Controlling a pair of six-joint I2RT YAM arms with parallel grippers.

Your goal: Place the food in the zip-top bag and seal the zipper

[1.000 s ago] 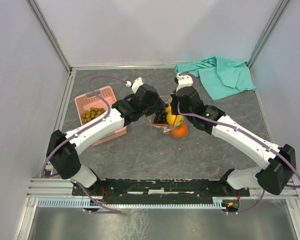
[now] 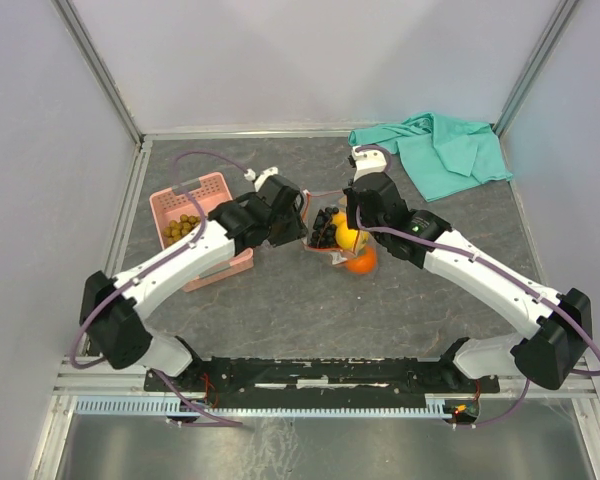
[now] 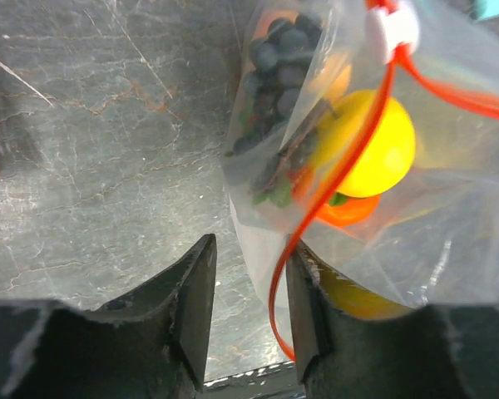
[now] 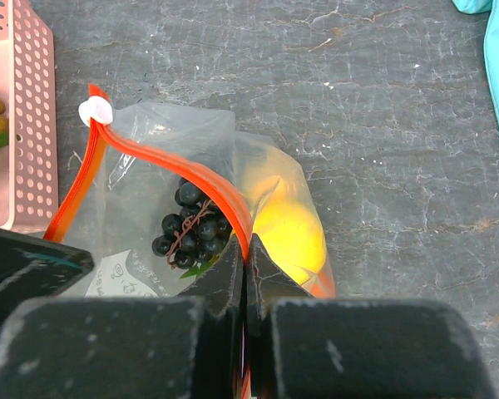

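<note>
The clear zip top bag (image 4: 195,133), edged with an orange zipper strip, gapes open in the middle of the table. Inside it are dark grapes (image 4: 201,233), a yellow fruit (image 4: 291,237) and an orange-red fruit (image 3: 349,209). A white slider (image 4: 95,110) sits at one corner of the zipper. My right gripper is shut on the zipper strip, which runs in and out between its fingers. On the bag's left side, my left gripper holds its fingers apart. The strip passes close by its right finger (image 3: 303,291).
A pink basket (image 2: 242,262) of small brownish-green fruit (image 2: 181,228) stands left, partly under the left arm. Teal cloth (image 2: 450,160) lies at the back right. Bare table (image 2: 280,320) stretches in front of the bag.
My left gripper has drawn left, to the bag's left edge. The bag's left side has drawn slightly inward. The right arm has stayed still.
</note>
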